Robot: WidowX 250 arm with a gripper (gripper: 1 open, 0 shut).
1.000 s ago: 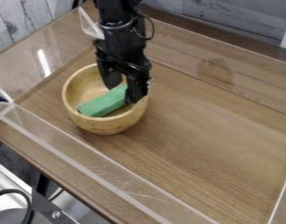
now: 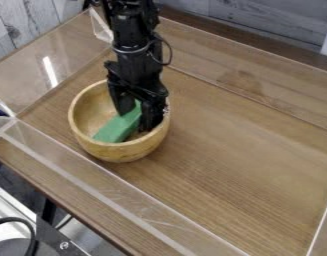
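A wooden bowl [image 2: 99, 150] sits on the wooden table at the left of centre. Inside it lies a green object [image 2: 115, 127]. The black arm comes down from the top, and its gripper [image 2: 132, 118] reaches into the bowl over the green object's right end. Its fingers are dark and partly hidden, so whether they touch the object is unclear.
The wooden tabletop [image 2: 246, 150] is clear to the right of the bowl. Clear tape strips run along the lower left, and a black cable [image 2: 26, 225] lies at the bottom left corner.
The gripper has moved down and left into the bowl. The green object now stands at a steeper diagonal, and the bowl sits slightly differently.
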